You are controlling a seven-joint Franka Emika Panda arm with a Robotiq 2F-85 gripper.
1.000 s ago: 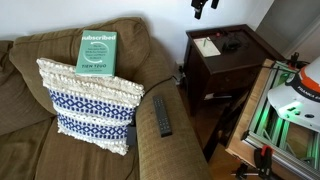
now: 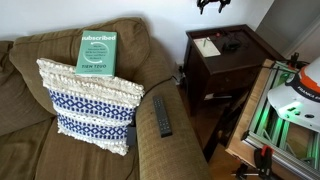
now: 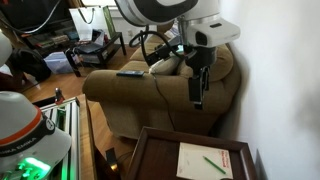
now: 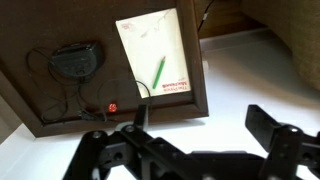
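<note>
My gripper stands open in the wrist view, its two dark fingers wide apart and nothing between them. Below it lies a dark wooden side table (image 4: 115, 128) bearing a white booklet (image 4: 140, 40) with a green pen (image 4: 158, 72) on top. Exterior view 2 has the gripper (image 3: 196, 95) hanging well above the table, fingers pointing down, with the booklet (image 3: 192, 162) and pen (image 3: 214, 164) beneath. Only the gripper's tips (image 2: 213, 5) show at the top edge of exterior view 1.
A black device (image 4: 75, 62) with loose cables shares the tabletop. On the brown sofa rest a green book (image 2: 96, 53), a blue-and-white pillow (image 2: 90, 105) and, on its arm, a dark remote (image 2: 162, 117). The white wall stands close beside the table.
In exterior view 1 my gripper has shifted slightly right near the top edge. The table, booklet and sofa items have not moved.
</note>
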